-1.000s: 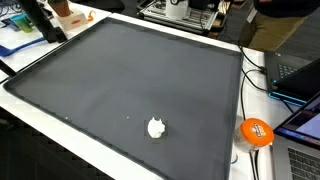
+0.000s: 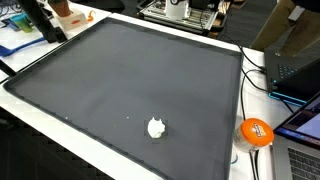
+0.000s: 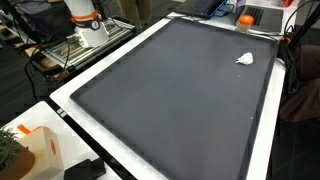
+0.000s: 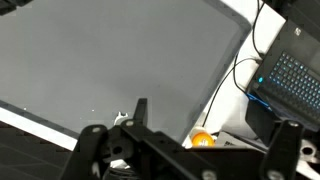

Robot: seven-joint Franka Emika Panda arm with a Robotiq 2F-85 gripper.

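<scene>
A small crumpled white item [image 2: 156, 128] lies on the grey mat [image 2: 110, 80], close to its front edge in exterior view 1. In exterior view 2 the same white item [image 3: 245, 58] is toward the far right corner of the mat. My gripper appears at the bottom of the wrist view, its dark fingers [image 4: 141, 113] wide apart and open. Just left of the left finger, the white item [image 4: 120, 118] is partly in sight below. Neither exterior view shows the gripper clearly.
An orange-topped container [image 2: 254, 133] stands on the white table beside the mat, with a black cable near it. Laptops [image 4: 290, 75] occupy that side. Most of the mat is bare. A white robot base [image 3: 88, 25] stands beyond the mat's other side.
In exterior view 1 the brown shape at the top right corner has shifted. The white item and the orange-topped container have stayed in place.
</scene>
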